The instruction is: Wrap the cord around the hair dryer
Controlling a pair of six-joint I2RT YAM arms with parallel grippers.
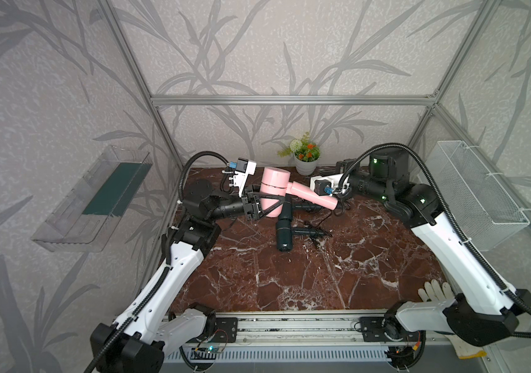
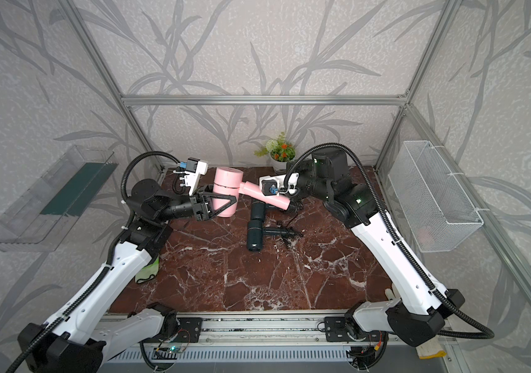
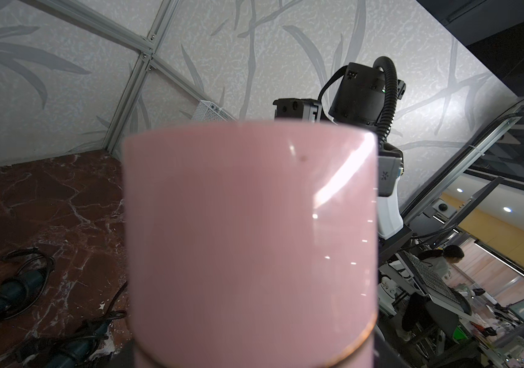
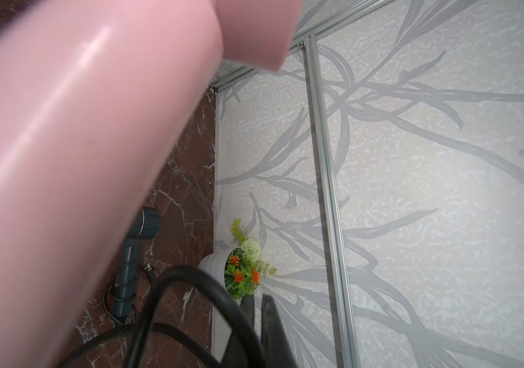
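The pink hair dryer [image 1: 274,178] is up off the table, its handle [image 1: 315,195] slanting down to the right. My left gripper [image 1: 272,205] has its fingers around the barrel, which fills the middle of the left wrist view. In the right wrist view the handle [image 4: 90,141] crosses the left side. A black cord [image 4: 195,276] loops up from below and runs in front of my right gripper. That gripper is shut beside the handle's end; whether the cord lies between its fingers cannot be seen.
Dark green hair dryers, one of them at the table's middle [image 1: 284,233], lie beneath with cords wrapped round them. A potted plant [image 1: 306,160] stands by the back wall. A clear plastic tray hangs at left [image 1: 107,199] and a wire basket at right [image 1: 477,186]. The front of the table [image 1: 290,286] is clear.
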